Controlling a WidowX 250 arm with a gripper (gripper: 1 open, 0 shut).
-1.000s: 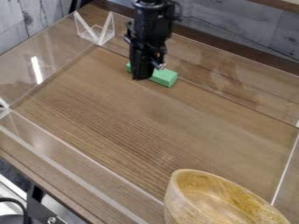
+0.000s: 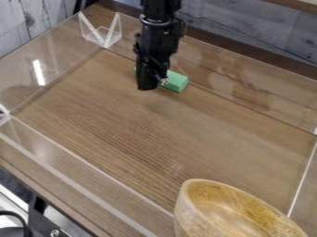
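Observation:
My black gripper [image 2: 151,76] hangs over the upper middle of the wooden table [image 2: 143,139], just in front of and left of a green block [image 2: 175,81], which it partly hides. Whether the fingers are open or shut, and whether they touch the block, is hard to make out at this size.
A large yellow bowl [image 2: 229,213] sits at the bottom right. Clear plastic pieces are at the left edge and top left. A grey wall runs along the back. The middle and right of the table are otherwise clear.
The gripper and arm have shifted slightly toward the front of the table. The green block looks little changed.

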